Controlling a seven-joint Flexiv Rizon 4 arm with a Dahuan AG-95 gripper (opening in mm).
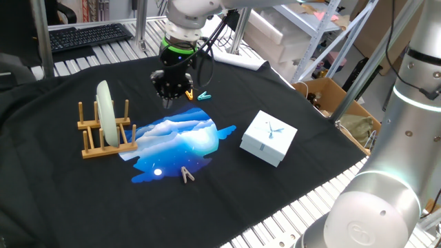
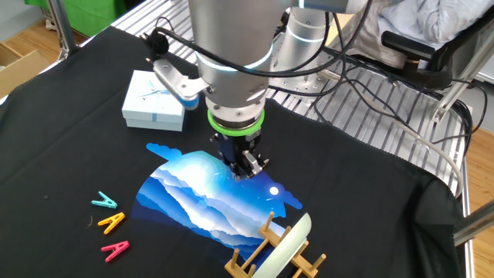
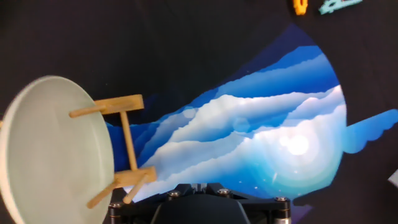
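My gripper (image 1: pixel 169 100) hangs above the black cloth, near the far edge of the blue cloud-patterned mat (image 1: pixel 176 141) in exterior view 1. Along the bottom of the wrist view, the gripper shows its fingers closed together, with nothing visible between them. A pale green plate (image 1: pixel 107 114) stands on edge in a wooden rack (image 1: pixel 110 151) at the mat's left. In the wrist view the plate (image 3: pixel 56 155) fills the left side, apart from the fingers. The fingertips' lowest ends are hard to make out.
A white box with a ribbon (image 1: pixel 269 138) sits right of the mat. A wooden clip (image 1: pixel 187 175) lies at the mat's near edge. Turquoise (image 2: pixel 104 201), orange (image 2: pixel 112 222) and pink (image 2: pixel 115 250) clips lie on the cloth. The cloth's near part is clear.
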